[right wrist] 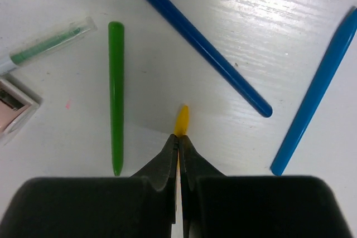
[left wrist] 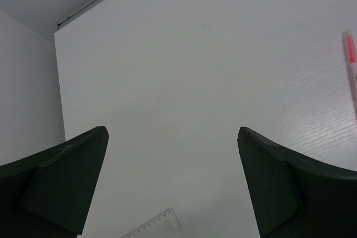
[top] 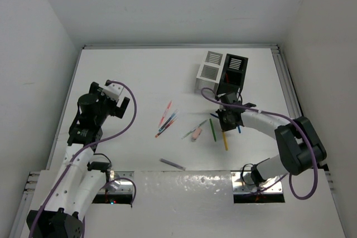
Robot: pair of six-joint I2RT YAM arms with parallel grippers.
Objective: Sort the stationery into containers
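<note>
In the right wrist view, my right gripper is shut, its fingertips over the yellow stick. The stick's tip pokes out ahead of them; the fingers hide much of the rest, and nothing clearly shows between them. A green stick lies to the left, with two blue sticks, one dark blue and one brighter blue, ahead and to the right. Far off at the left, my left gripper stands open and empty above bare table. A white container and a black container stand side by side at the back right.
Several pens lie mid-table. Between them and the green stick are a green-tipped pen and a pinkish block. A ruler rests near the front edge. The table's back left is free.
</note>
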